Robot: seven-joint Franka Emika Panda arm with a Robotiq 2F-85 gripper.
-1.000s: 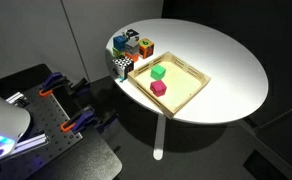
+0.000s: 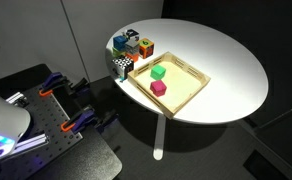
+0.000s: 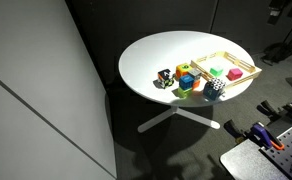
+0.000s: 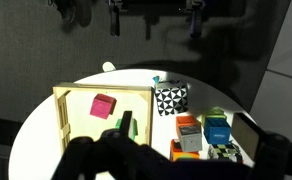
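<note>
In the wrist view my gripper is open above the table, its two dark fingers (image 4: 123,155) spread wide with nothing held between them. A shallow wooden tray (image 4: 74,89) holds a pink cube (image 4: 103,106) and a green cube (image 4: 133,129); the left finger partly covers the green one. Beside the tray sits a black-and-white patterned cube (image 4: 171,98). Next to that is a cluster with a blue block (image 4: 217,130), a grey-topped orange block (image 4: 189,133) and an orange cube (image 4: 182,151). A black-and-white block (image 3: 165,77) also stands there.
The round white table (image 2: 231,70) has broad free room beyond the tray. A black base plate with orange and blue clamps (image 2: 81,121) stands off the near side, with dark floor between. A tall grey panel (image 3: 46,90) fills the left of the second exterior view.
</note>
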